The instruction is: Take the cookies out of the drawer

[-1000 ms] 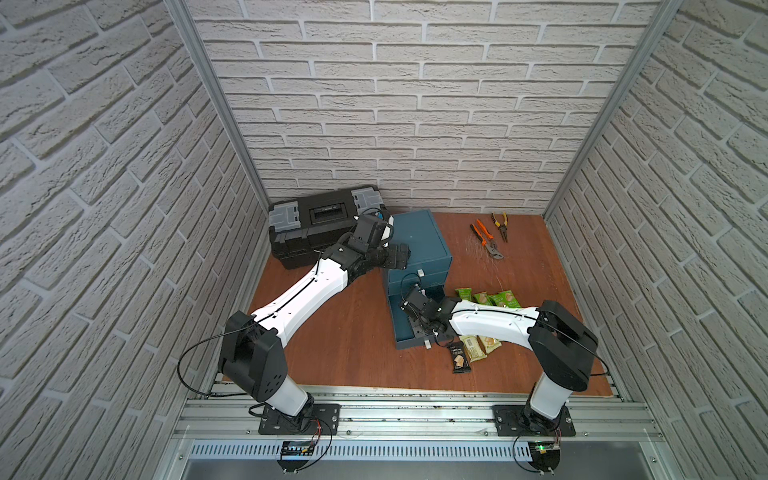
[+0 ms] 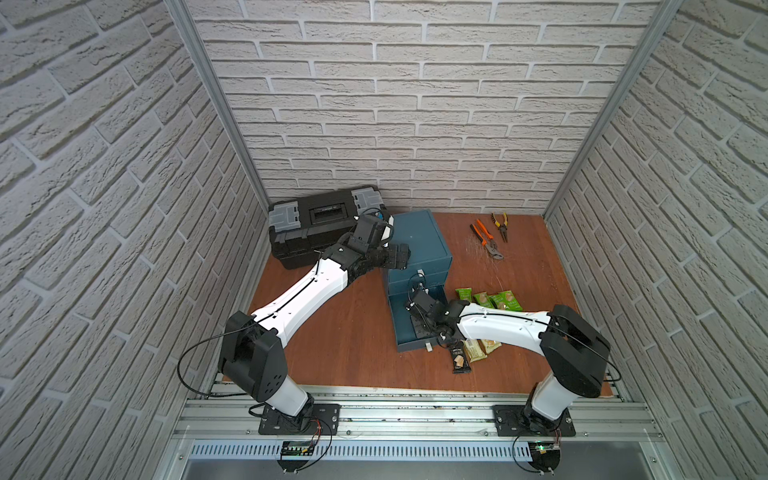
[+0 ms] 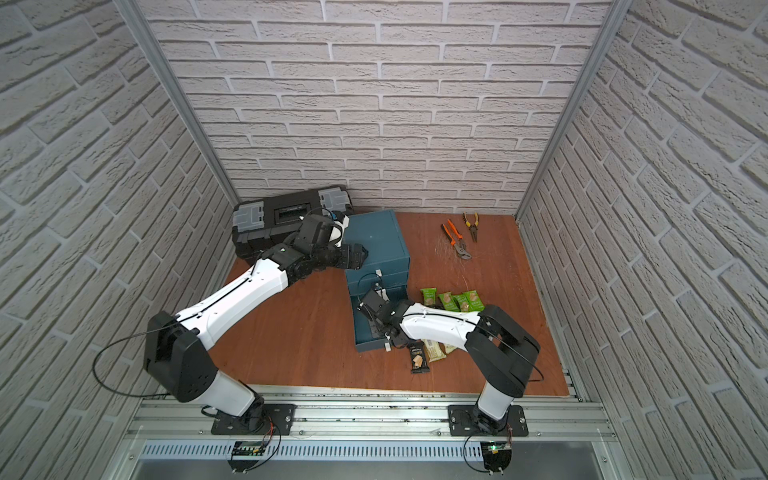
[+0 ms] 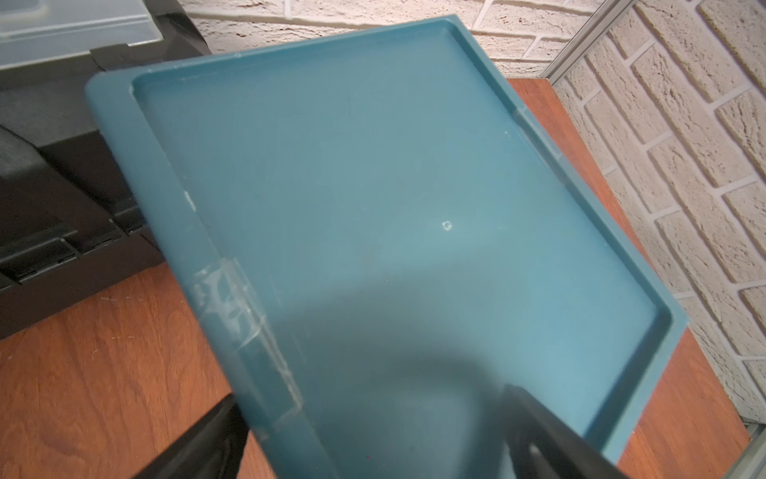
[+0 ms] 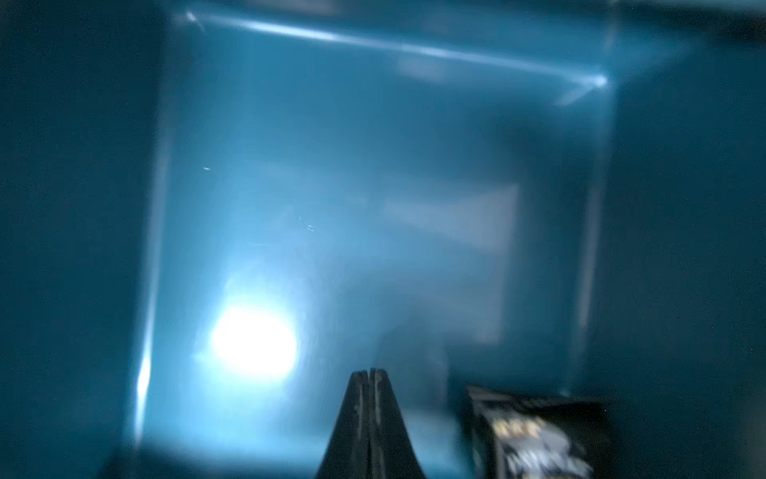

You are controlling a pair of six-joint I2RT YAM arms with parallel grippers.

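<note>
Inside the blue drawer (image 5: 359,263), a black cookie packet (image 5: 550,439) lies against the wall at the lower right of the right wrist view. My right gripper is shut with nothing between its fingertips, and the packet is to the right of them, with a gap between. From above, the right arm covers most of the pulled-out drawer (image 2: 400,324), so the packet is hidden there. Over the top of the blue cabinet (image 4: 383,183), my left gripper stands open, its blurred fingers wide apart at the bottom of the left wrist view.
Several green packets (image 2: 505,301) lie right of the drawer, with pale packets (image 2: 475,349) and another black packet (image 2: 459,360) nearer the front. A black toolbox (image 2: 320,220) stands back left, pliers (image 2: 486,238) back right. Table left of the drawer is clear.
The right arm has moved slightly to the right. The fingers of my right gripper missed the cookie packet and closed on nothing in the blue drawer. The black packet in it now shows farther right of them. The left arm has not moved.
</note>
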